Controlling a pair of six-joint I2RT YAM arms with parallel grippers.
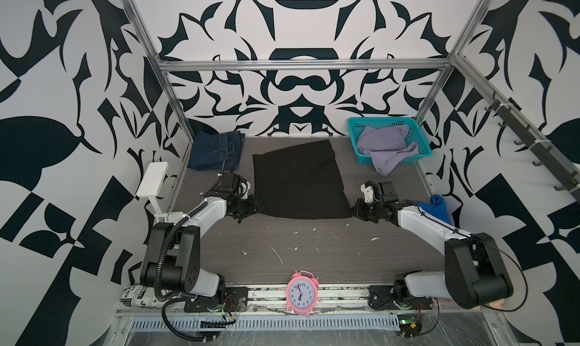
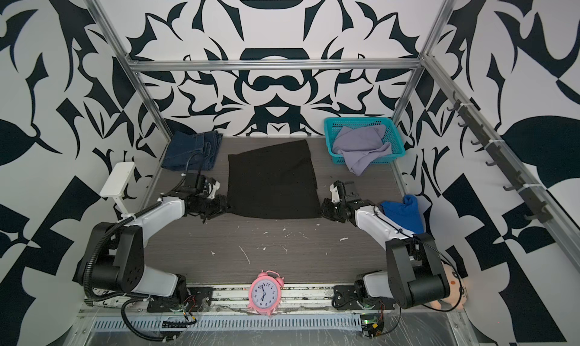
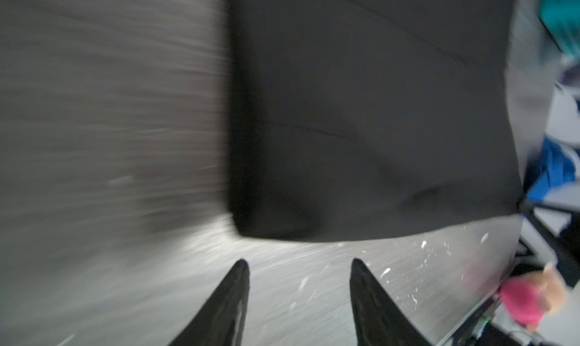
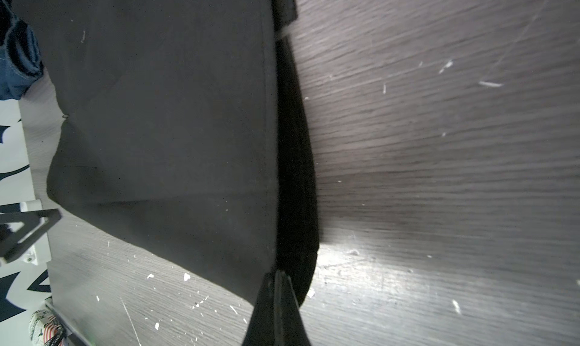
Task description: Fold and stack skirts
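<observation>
A black skirt (image 1: 297,179) lies spread as a rough quadrilateral in mid-table. At its front left corner is my left gripper (image 1: 247,208), fingers open; in the blurred left wrist view they (image 3: 300,267) show just beyond the cloth's edge. My right gripper (image 1: 359,209) is at the front right corner, shut at the edge of the cloth (image 4: 181,134); in the right wrist view its fingertips (image 4: 270,282) meet that corner, where whatever cloth lies between them is too thin to tell.
Folded denim (image 1: 214,149) lies back left, a teal basket (image 1: 356,141) with lilac cloth (image 1: 386,146) back right, blue cloth (image 1: 436,208) at the right. A pink clock (image 1: 302,291) stands at the front edge. The front strip of table is otherwise clear.
</observation>
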